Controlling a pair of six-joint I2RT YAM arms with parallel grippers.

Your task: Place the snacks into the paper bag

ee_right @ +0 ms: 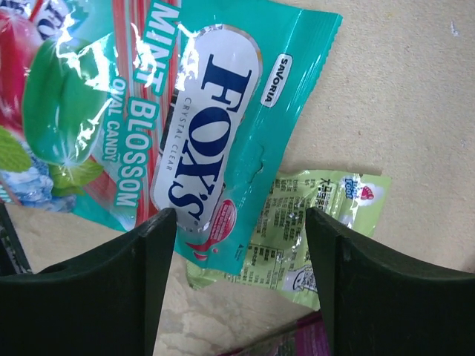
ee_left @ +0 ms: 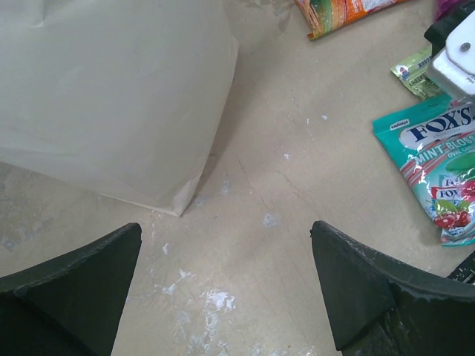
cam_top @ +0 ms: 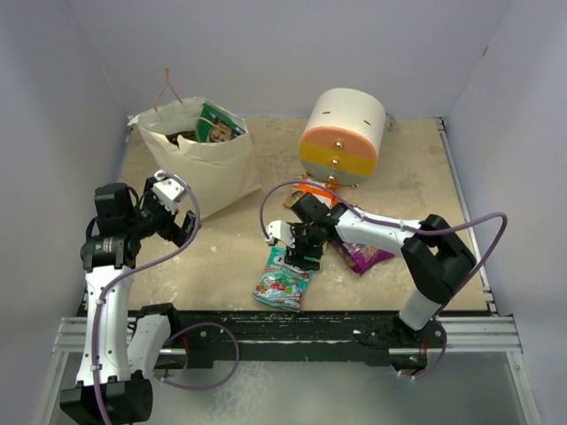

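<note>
The white paper bag [cam_top: 204, 177] stands back left, a green packet [cam_top: 215, 126] showing at its opening. My left gripper is open beside it, empty. My right gripper is open over the teal Fox's mint candy packet [ee_right: 133, 104] and a light green packet [ee_right: 341, 200] partly beneath it. An orange packet [ee_left: 338, 11] and a purple packet [cam_top: 363, 258] lie farther back and to the right.
A rounded white drawer box [cam_top: 344, 124] with orange and yellow fronts stands at the back. Walls enclose the table [cam_top: 425, 168], whose right and front-left parts are clear.
</note>
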